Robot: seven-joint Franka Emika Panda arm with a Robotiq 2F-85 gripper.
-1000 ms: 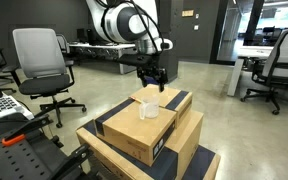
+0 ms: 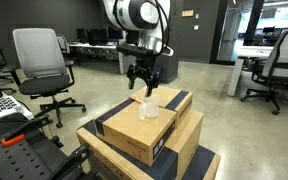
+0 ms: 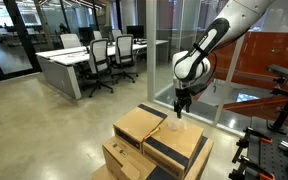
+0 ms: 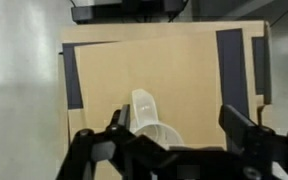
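Note:
A clear, whitish cup [image 2: 150,107] with a handle or spout stands on top of a cardboard box [image 2: 134,125]. From above in the wrist view, the cup [image 4: 162,133] is partly covered by my gripper. My black fingers [image 4: 120,120] are spread wide, with nothing held between them. In exterior view 1 the dark gripper [image 2: 74,160] is above the boxes, directly over the cup. Exterior view 2 shows the cup [image 3: 176,124] faintly on the box top.
My white arm [image 2: 142,40] stands right behind the boxes, its black gripper above the cup. More cardboard boxes [image 2: 187,140] lie under and beside the top one. An office chair [image 2: 46,65] is behind to the left. Open floor [image 3: 54,140] lies left of the boxes.
My arm has turned more towards the boxes and moved its gripper a little to the left. The cup and the boxes look unmoved.

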